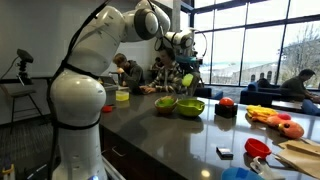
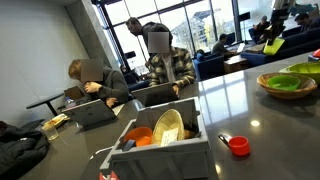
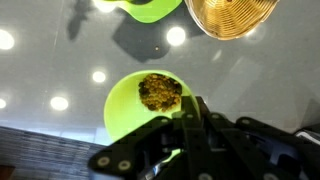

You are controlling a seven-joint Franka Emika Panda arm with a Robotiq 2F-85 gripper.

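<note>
A light green cup [image 3: 125, 118] with brown grainy contents fills the middle of the wrist view. My gripper is shut on its rim at the cup's right side. In exterior view 1 the green cup [image 1: 187, 80] hangs in the air below the arm's end, above the far part of the table. Exterior view 2 shows the same cup [image 2: 272, 46] at the right, above the bowls. A green bowl [image 1: 190, 108] and a wicker basket [image 1: 166, 104] stand on the table beneath it. The fingertips are partly hidden by the gripper's dark body.
A grey bin [image 2: 157, 156] holds a basket and an orange item, with a small red cup [image 2: 239, 146] beside it. A black box [image 1: 222, 109] and several fruit-like items [image 1: 285, 125] lie to the right. People sit behind the table. The middle table surface is clear.
</note>
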